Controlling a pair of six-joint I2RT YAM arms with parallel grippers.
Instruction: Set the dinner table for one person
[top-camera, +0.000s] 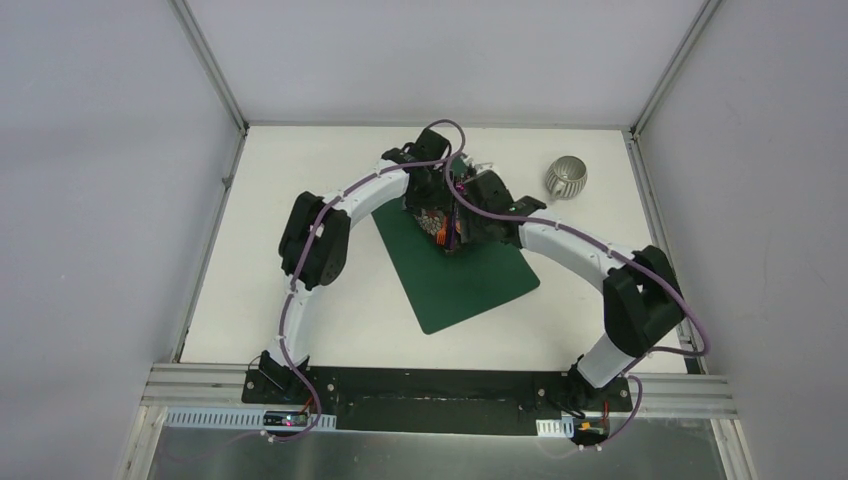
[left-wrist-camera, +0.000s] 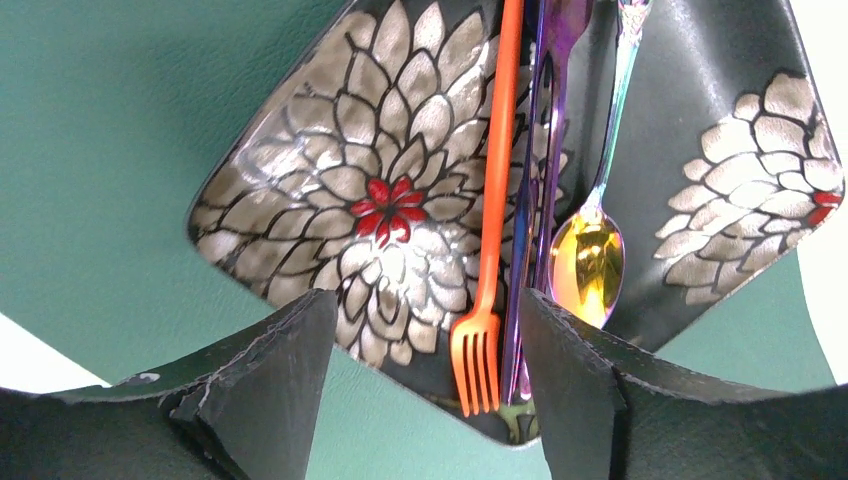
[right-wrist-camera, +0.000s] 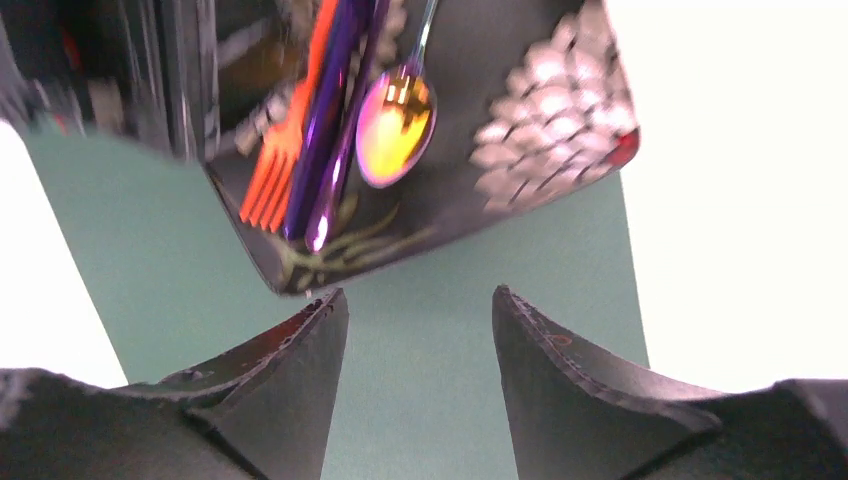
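Observation:
A dark floral tray (left-wrist-camera: 270, 230) holds an orange fork (left-wrist-camera: 494, 220), purple utensils (left-wrist-camera: 550, 200) and an iridescent spoon (left-wrist-camera: 588, 260) on the green placemat (top-camera: 470, 300). My left gripper stands open over the fork end of the tray, fingers either side of the fork tines and purple handles in its wrist view. My right gripper is open just beyond the tray's edge, nothing between its fingers. In the top view both wrists hide much of the tray.
A grey ribbed mug (top-camera: 566, 176) stands at the back right of the white table. The left side and front strip of the table are clear. The two arms are close together over the tray.

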